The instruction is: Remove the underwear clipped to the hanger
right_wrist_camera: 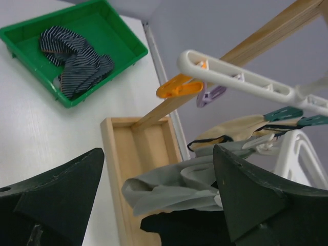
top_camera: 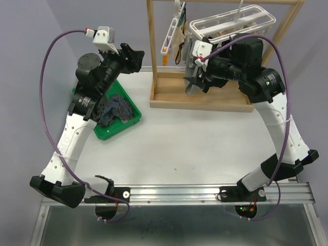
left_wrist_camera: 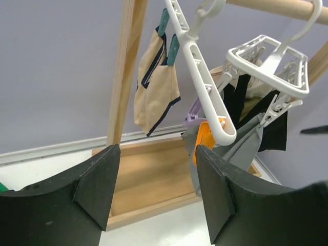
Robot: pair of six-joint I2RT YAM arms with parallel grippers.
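Note:
Two white clip hangers hang from the rack: a narrow one, with orange, purple and green clips, and a wide one. A grey garment and black garments hang from the clips, as does a beige piece with dark trim. My left gripper is open left of the hangers, nothing between its fingers. The right gripper stands open at the hanging clothes; grey cloth shows in its gap, and whether it touches the fingers is unclear. In the top view, the right arm hides much of the black clothing.
A green basket holding a dark striped cloth stands on the left of the table. The rack's wooden post rises between it and the hangers from a wooden base. The middle of the white table is clear.

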